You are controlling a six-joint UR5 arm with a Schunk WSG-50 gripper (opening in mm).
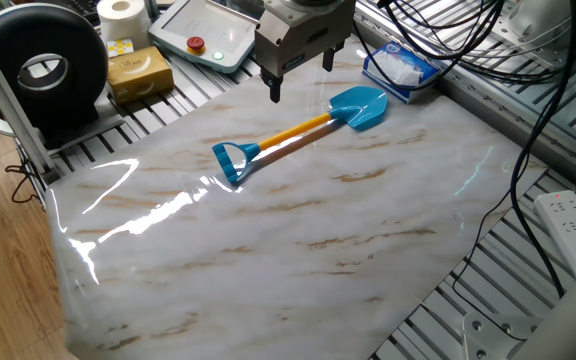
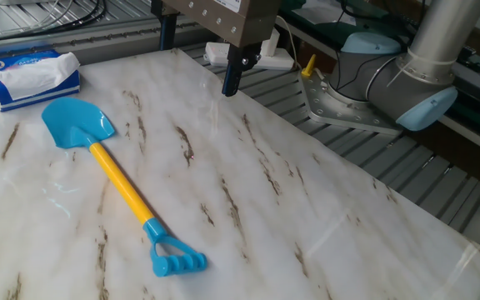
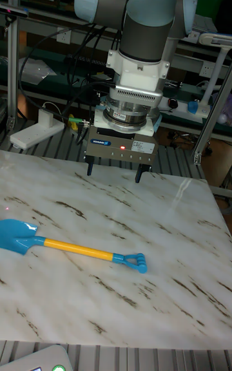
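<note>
A toy shovel with a blue blade, yellow shaft and blue D-shaped handle [image 1: 293, 131] lies flat on the marble-patterned sheet [image 1: 228, 260]. The second exterior view shows its yellow shaft [image 2: 122, 182] slanting from the blade near the tissue box to the handle at lower centre. My gripper [image 1: 302, 78] hangs above the sheet, apart from the shovel, its two dark fingers spread wide. In the third exterior view the gripper [image 3: 113, 173] is over the sheet's edge nearest the arm, with the shovel [image 3: 78, 249] lying nearer that camera. Nothing sits between the fingers.
A blue tissue box [image 1: 400, 72] stands close to the shovel's blade. Beyond the sheet are a yellow-brown box [image 1: 140, 75], a control pendant with a red button [image 1: 196, 45], a black ring-shaped spool [image 1: 38, 70] and a white power strip [image 1: 565, 228]. Much of the sheet is bare.
</note>
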